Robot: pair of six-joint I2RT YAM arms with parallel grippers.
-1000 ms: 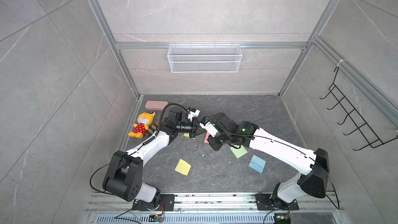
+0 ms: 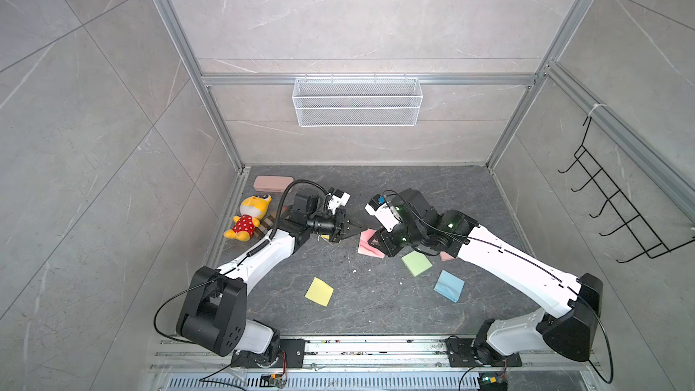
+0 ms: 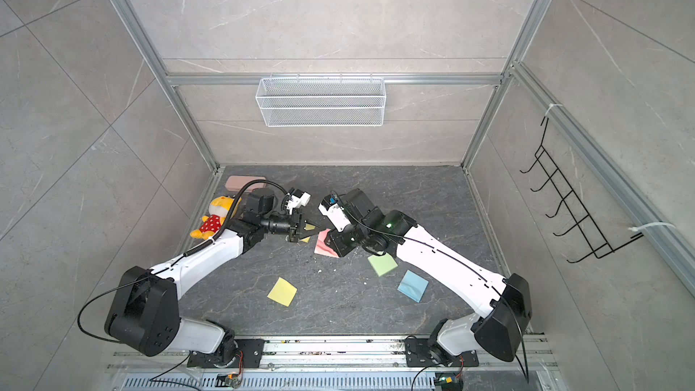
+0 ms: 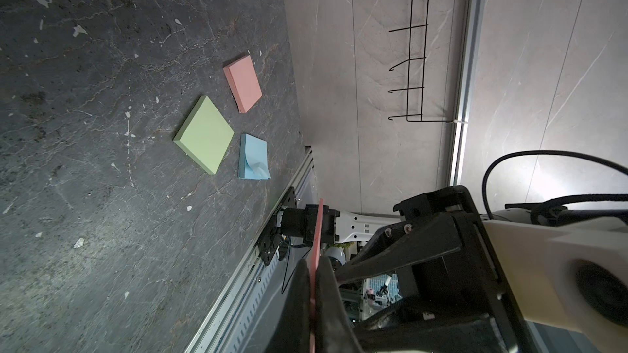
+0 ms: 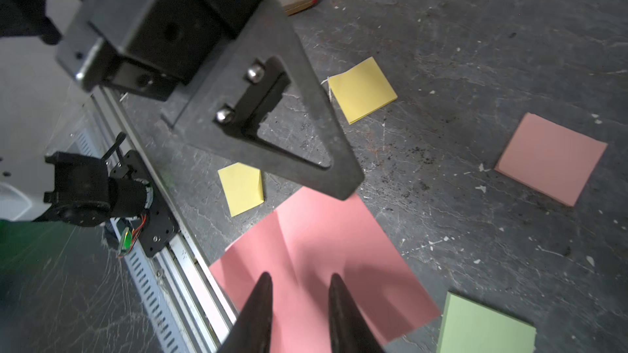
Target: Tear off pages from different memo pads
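Note:
In the top left view, a pink sheet sits between my two grippers at the middle. My left gripper is shut on a thin pink sheet, seen edge-on in the left wrist view. In the right wrist view, the creased pink paper spreads below my right gripper, whose dark fingertips stand part open in front of it. Green, blue and pink pads lie on the floor to the right; yellow pads lie at front left and behind the left gripper.
A yellow plush toy and a pink block are at the back left. A white wire basket hangs on the back wall, a black hook rack on the right wall. The front middle of the floor is clear.
My right arm has moved rightward, away from the left gripper, uncovering more of the pink paper between them. The left arm is nearly unchanged.

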